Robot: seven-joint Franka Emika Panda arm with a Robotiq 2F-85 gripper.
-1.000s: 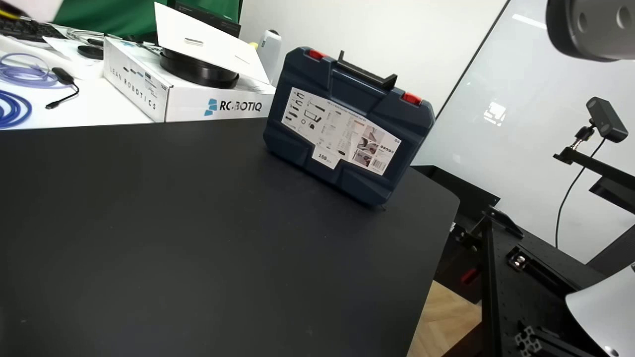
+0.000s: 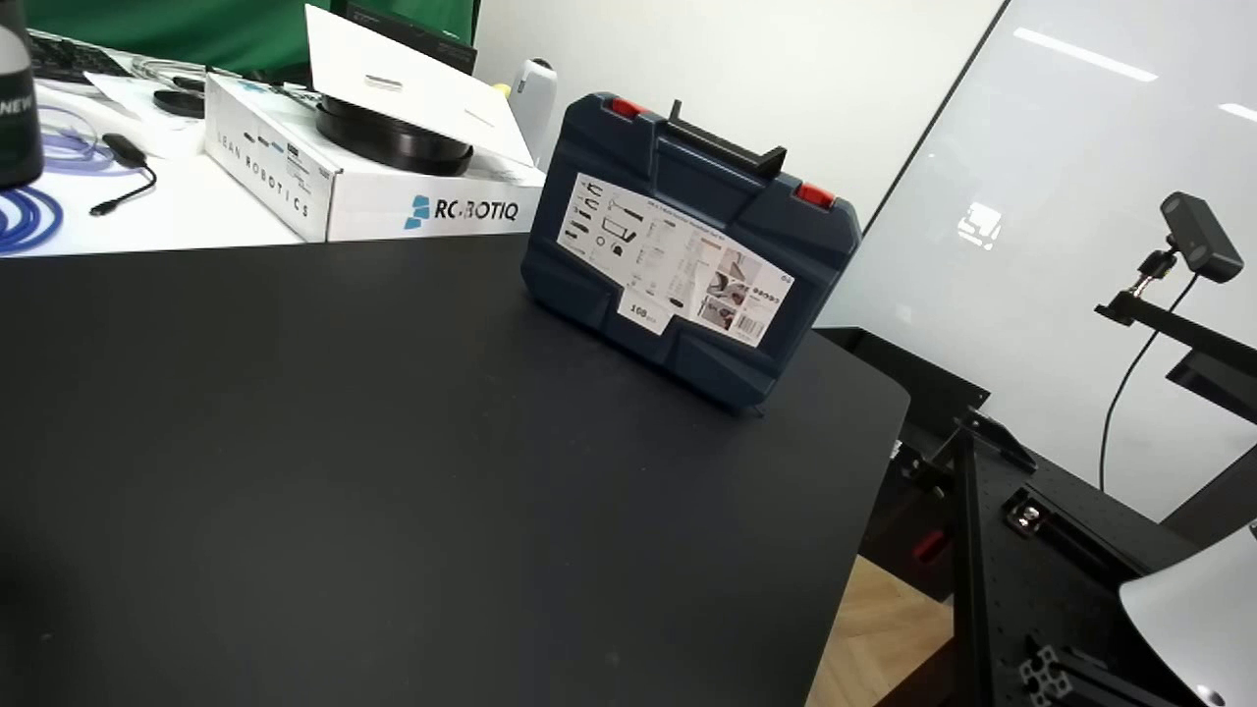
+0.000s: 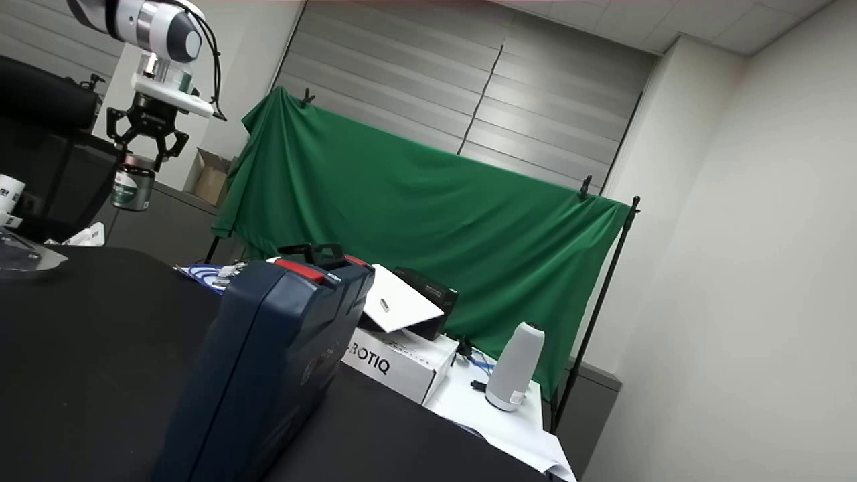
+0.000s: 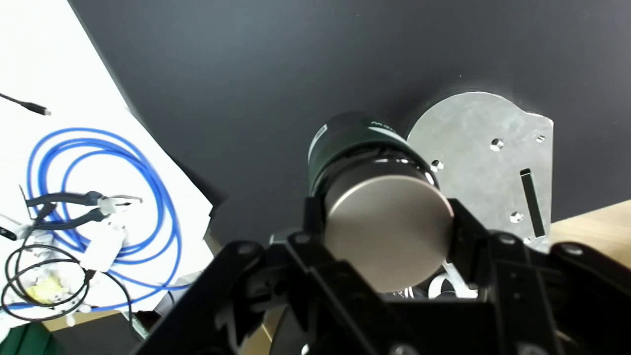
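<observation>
Between the fingers of my gripper (image 3: pixel 144 163) is a dark jar (image 3: pixel 132 193) with a green and white label, held by its lid. It hangs upright in the air at the upper left of exterior view 2, clear of the table (image 3: pixel 80 321). From the wrist, the jar's round brownish lid (image 4: pixel 390 233) fills the space between the fingers, and its dark body (image 4: pixel 349 133) shows beyond. Only part of the jar (image 2: pixel 17 118) enters exterior view 1, at the left edge, where the gripper is out of sight.
A blue tool case (image 2: pixel 695 247) stands near the table's far right corner. The wrist view shows a grey metal plate (image 4: pixel 485 159) beside the jar, and blue cable (image 4: pixel 159 195) and pliers (image 4: pixel 106 204) on a white surface. The middle of the black table (image 2: pixel 389 471) is bare.
In exterior view 1 the jar now shows at the left edge. A grey arm part at the upper right and a pale part at the upper left have gone from view. The case has not moved.
</observation>
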